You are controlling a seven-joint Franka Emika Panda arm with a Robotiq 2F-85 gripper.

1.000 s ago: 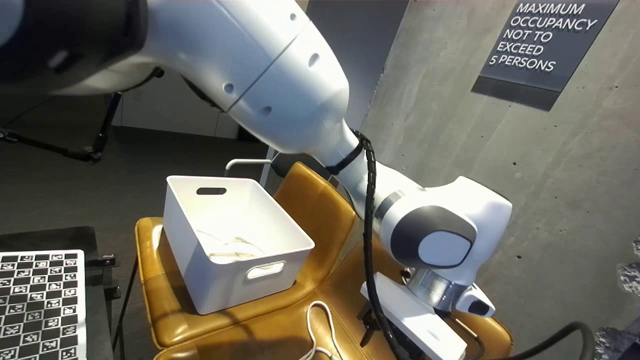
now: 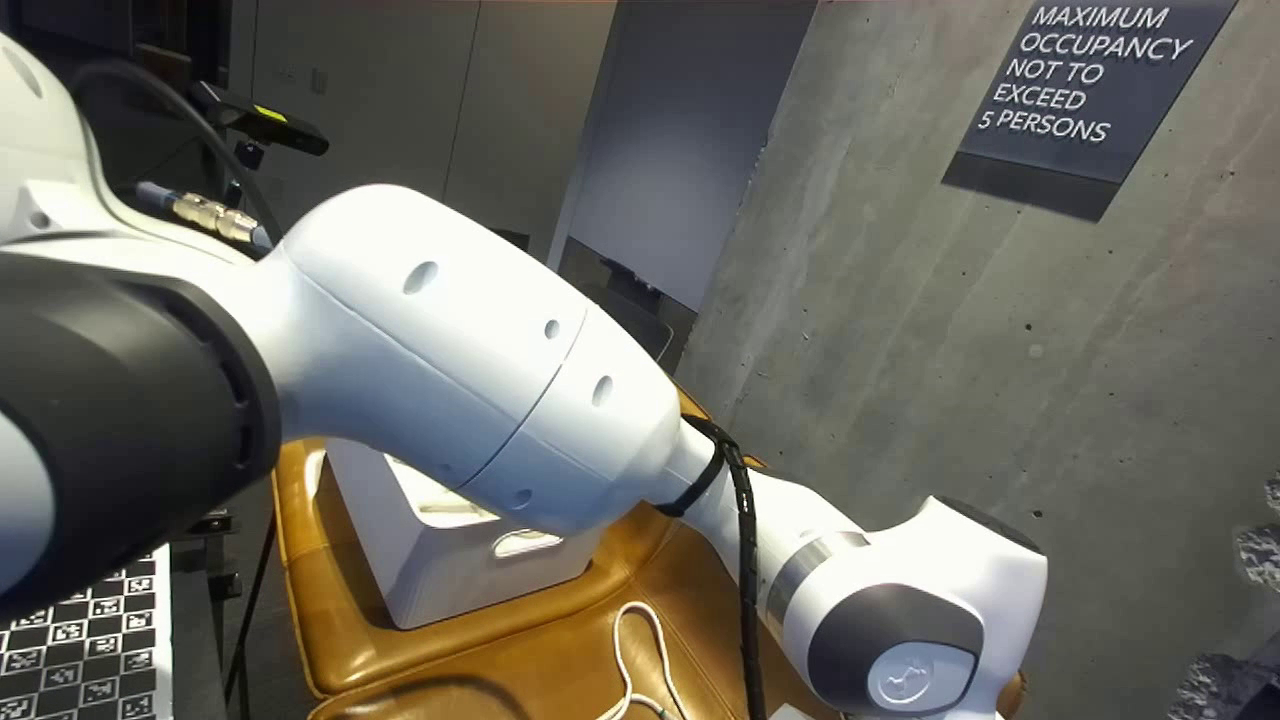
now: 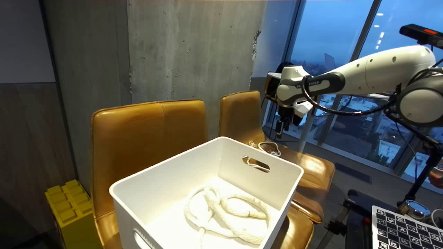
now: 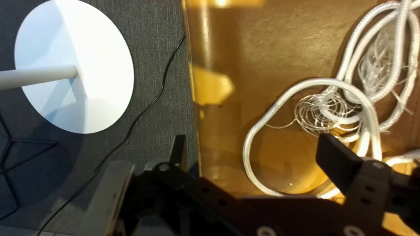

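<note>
My gripper is open in the wrist view, its fingers spread wide with nothing held between them. Below it lies a white rope point(image 4: 252, 141), loosely coiled on a tan leather chair seat point(image 4: 244, 51). One loop of the rope shows between the fingers, and the right fingertip covers part of the coil. In exterior view 2 the gripper point(image 3: 285, 124) points down above that seat, close to the chair's backrest. A white bin point(image 3: 166, 168) stands on the neighbouring chair, with another pale rope point(image 3: 245, 230) lying inside it.
A round white base with a post point(image 4: 106, 78) stands on the floor beside the seat, and a thin black cable point(image 4: 136, 120) runs past it. The concrete wall point(image 2: 960, 360) rises behind the chairs. A yellow block point(image 3: 70, 203) sits at the far left.
The arm has come down and turned in exterior view 1. Bin and visible rope stay put.
</note>
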